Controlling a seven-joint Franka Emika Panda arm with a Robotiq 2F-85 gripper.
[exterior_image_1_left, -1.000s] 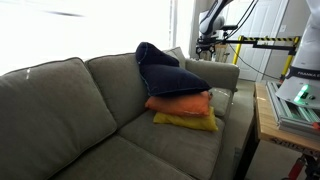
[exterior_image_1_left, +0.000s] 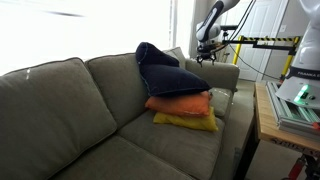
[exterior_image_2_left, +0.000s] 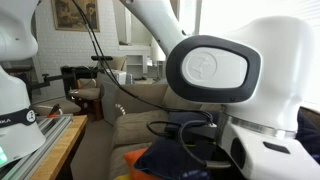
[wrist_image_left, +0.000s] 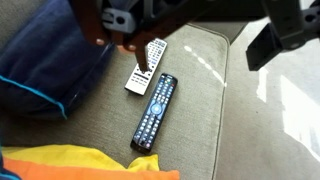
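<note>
In the wrist view, a black remote (wrist_image_left: 153, 113) with pale buttons lies slanted on the grey couch cushion. Beside it, nearer the top, rests a light grey remote (wrist_image_left: 146, 68), close to the black one's upper end. My gripper is open above the couch, its dark fingers (wrist_image_left: 285, 32) wide apart with cushion, remotes, pillows and floor in sight below. In exterior view 1 the white arm (exterior_image_1_left: 209, 28) reaches down at the couch's far end; the remotes are hidden there.
Navy pillows (exterior_image_1_left: 170, 77), an orange pillow (exterior_image_1_left: 180, 103) and a yellow pillow (exterior_image_1_left: 186, 121) are piled on the couch. A wooden table (exterior_image_1_left: 270, 125) stands to the right. The near couch seats (exterior_image_1_left: 130, 155) are bare.
In exterior view 1, my arm's lower end sits slightly lower at the far end of the couch than before. The pillows and couch have not moved.
</note>
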